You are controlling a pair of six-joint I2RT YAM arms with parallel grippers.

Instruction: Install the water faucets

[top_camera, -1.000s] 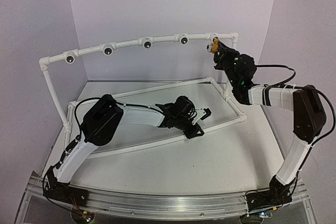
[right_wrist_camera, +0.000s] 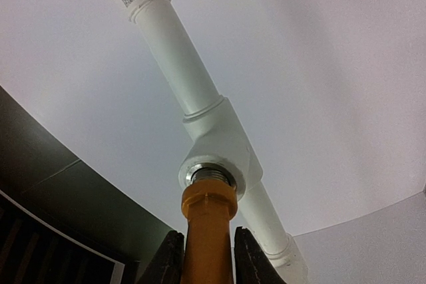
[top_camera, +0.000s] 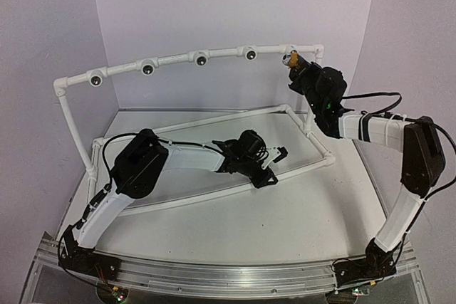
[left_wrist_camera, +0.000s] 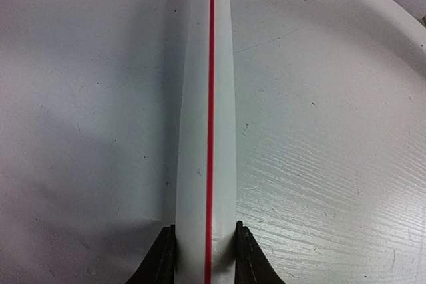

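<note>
An orange faucet (right_wrist_camera: 208,231) extends up to a white tee fitting (right_wrist_camera: 219,144) on the upper pipe in the right wrist view. Its threaded tip lines up with the tee's metal-ringed opening and seems partly inside, with a few threads showing; how deep it sits is unclear. My right gripper is shut on the faucet body, a finger on each side. In the top view the faucet (top_camera: 291,60) is at the rightmost tee. Low at the frame's front bar, my left gripper (top_camera: 272,167) is shut on the white pipe (left_wrist_camera: 206,131) with a red stripe.
Several other tees with dark openings line the upper pipe (top_camera: 174,60) to the left. The lower white pipe frame (top_camera: 192,199) rests on the table (top_camera: 285,226). The front right of the table is clear.
Over the last second my right gripper has shifted very slightly with the faucet, whose visible end has turned a little at the tee. The left arm looks still.
</note>
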